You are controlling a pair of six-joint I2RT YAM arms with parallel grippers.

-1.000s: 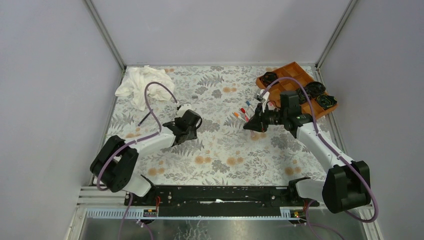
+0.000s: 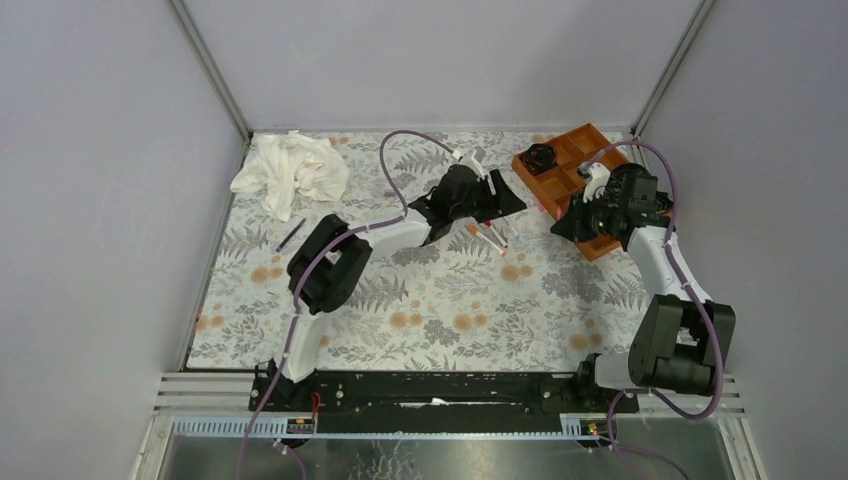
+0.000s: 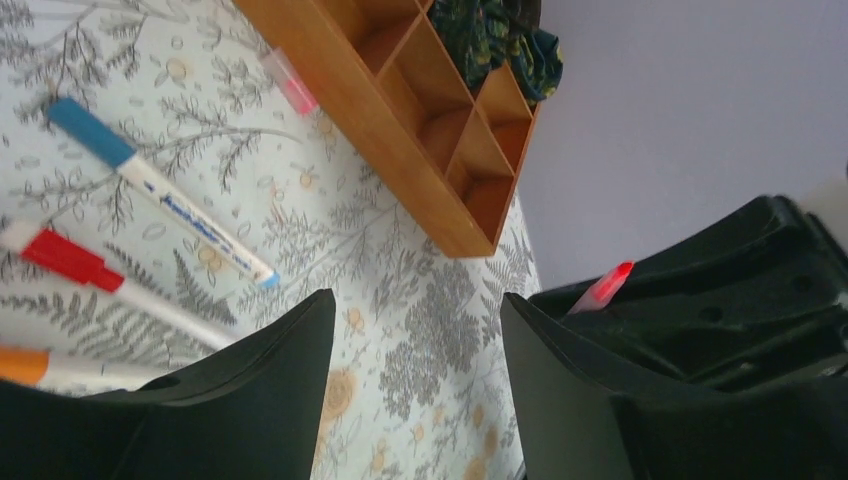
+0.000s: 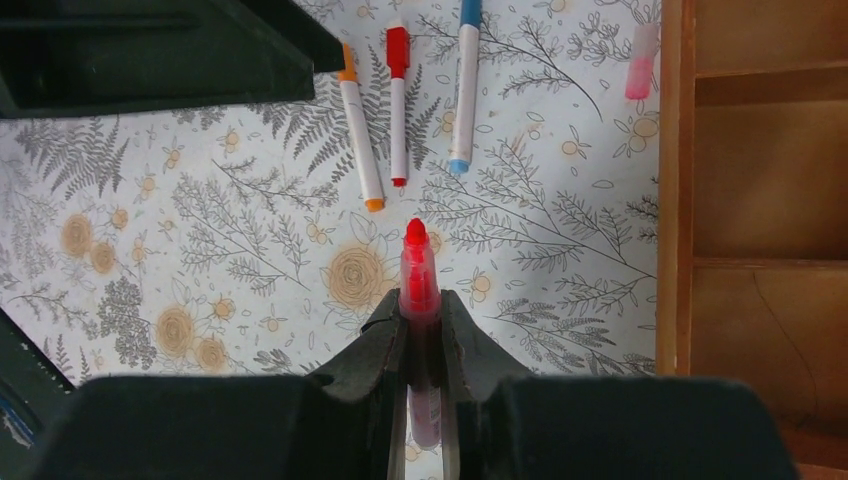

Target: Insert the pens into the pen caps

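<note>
My right gripper is closed round a pink pen (image 4: 418,270), its red tip pointing away, near the front of the wooden organiser. My left gripper hangs open above the pens, nothing between its fingers. On the mat lie an orange-and-white pen (image 4: 356,135), a red-and-white pen (image 4: 398,120), a blue-and-white pen (image 4: 464,90) and a short pink piece (image 4: 640,65), which lies beside the organiser's wall.
The wooden organiser (image 4: 675,180) with dark bundles fills the back right. A white cloth (image 2: 290,170) and a dark pen (image 2: 291,234) lie at the left. The front middle of the mat is clear.
My left arm has swung right and upward to above the pens, its gripper open. My right gripper has moved right with the pink pen, toward the organiser.
</note>
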